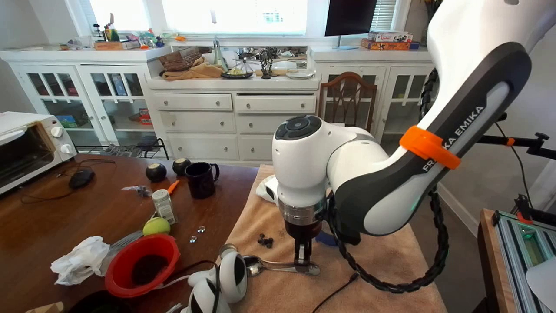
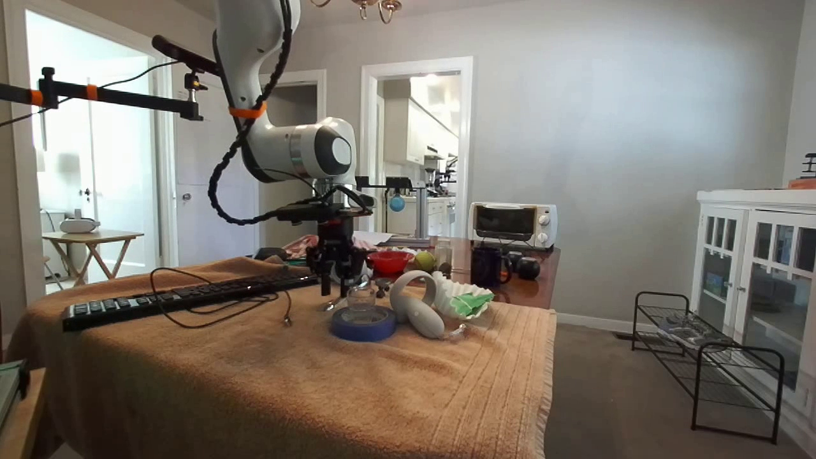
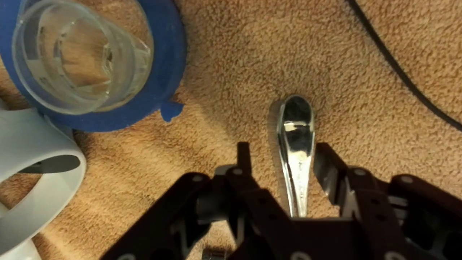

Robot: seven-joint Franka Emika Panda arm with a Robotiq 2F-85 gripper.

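A shiny metal spoon lies on the tan towel [image 1: 375,255]; in exterior view 1 its handle end [image 1: 313,269] shows past my gripper [image 1: 301,262], and its bowl [image 1: 253,267] lies to the left. Seen from the wrist, the handle [image 3: 297,151] runs between the two fingers of my gripper. These stand apart, with a wide gap on the left of the handle and a narrow one on the right. The bowl is out of the wrist view. Exterior view 2 has the gripper [image 2: 334,291] low over the towel.
A clear cup [image 3: 82,65] stands in a blue tape roll [image 3: 171,56], beside a white ring-shaped controller [image 3: 65,149]. More white controllers [image 1: 233,276] lie near the bowl. A black cable [image 3: 402,73] crosses the towel. Left of the gripper is a keyboard [image 2: 191,298].
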